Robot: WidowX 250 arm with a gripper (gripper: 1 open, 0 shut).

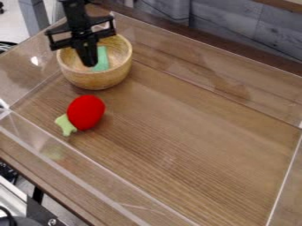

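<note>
A wooden bowl (pixel 109 80) sits at the upper left of the table, holding a mint-green object (pixel 101 57). My dark gripper (pixel 59 47) is over the bowl, just left of the green object, its fingertips down inside the bowl near the middle. It looks shut, with nothing seen between its fingers, though the tips are small and hard to make out.
A red round object (pixel 86 113) lies in front of the bowl, with a pale green piece (pixel 66 125) beside it. The middle and right of the table (pixel 200 150) are bare. The table edge runs along the lower left.
</note>
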